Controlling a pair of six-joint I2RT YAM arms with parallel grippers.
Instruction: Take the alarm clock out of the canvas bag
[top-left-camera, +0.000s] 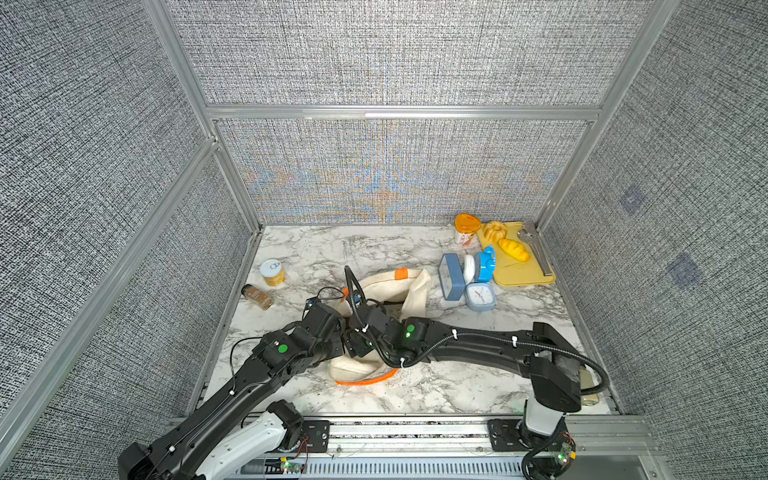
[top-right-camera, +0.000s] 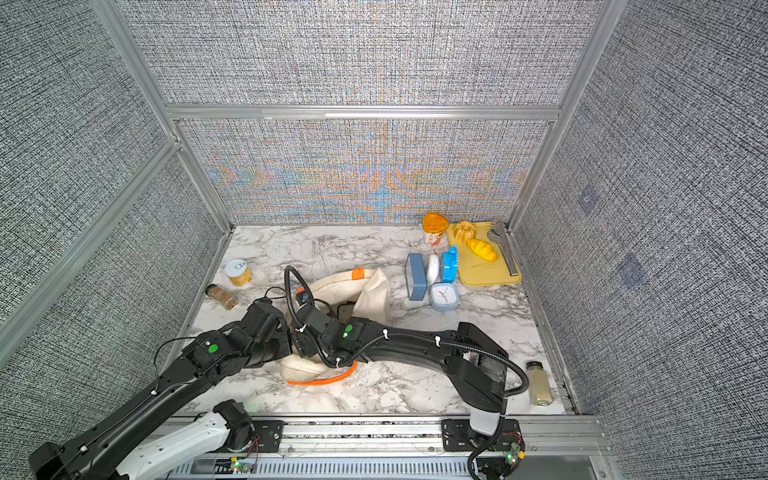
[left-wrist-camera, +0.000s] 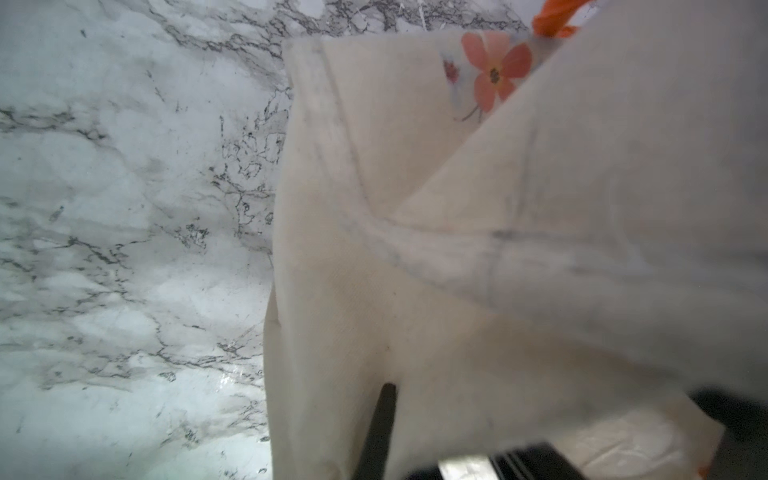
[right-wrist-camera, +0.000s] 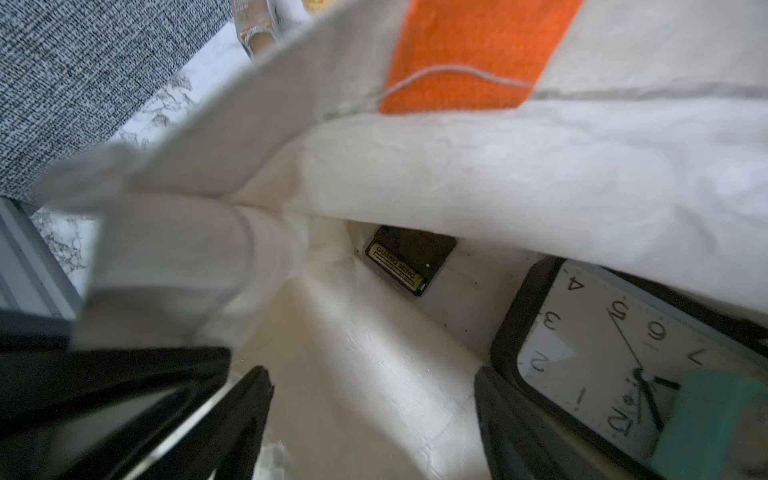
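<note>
The cream canvas bag (top-left-camera: 360, 368) with orange trim lies in the middle of the table. Inside it, in the right wrist view, a white-faced alarm clock (right-wrist-camera: 596, 352) with black rim lies at lower right, beside a turquoise object (right-wrist-camera: 696, 424). My right gripper is down in the bag opening, fingers apart, with the clock by its right finger. My left gripper (top-left-camera: 340, 344) is at the bag's left side; in the left wrist view cloth covers much of its fingers, and I cannot see anything held between them.
Blue boxes and clocks (top-left-camera: 480, 296), a yellow board (top-left-camera: 524, 276) and an orange cup (top-left-camera: 467, 224) stand at back right. A can (top-left-camera: 272, 270) and a spice jar (top-left-camera: 257, 296) sit at left. Another jar (top-right-camera: 539, 382) is at front right.
</note>
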